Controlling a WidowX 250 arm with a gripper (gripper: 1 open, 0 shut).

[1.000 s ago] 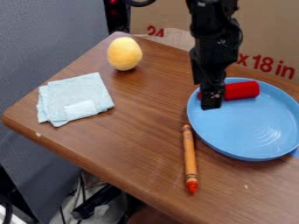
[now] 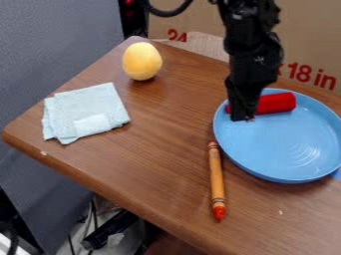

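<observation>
My black gripper [image 2: 242, 98] hangs over the back left of the blue plate [image 2: 280, 149], low, in front of or at a red cylinder [image 2: 277, 103] that lies along the plate's back part. The gripper hides the cylinder's left part; whether its fingers are open, shut or holding it is hard to tell. An orange crayon [image 2: 216, 179] with a red tip lies on the wooden table just left of the plate.
A light blue cloth [image 2: 84, 113] lies on the table [image 2: 140, 174] at the left, and a yellow egg-shaped object [image 2: 142, 61] stands at the back left. A cardboard box [image 2: 306, 40] is behind. The table's middle is clear.
The gripper has shifted slightly right over the last second, its lower tip still at the back left of the plate. The other objects look unmoved.
</observation>
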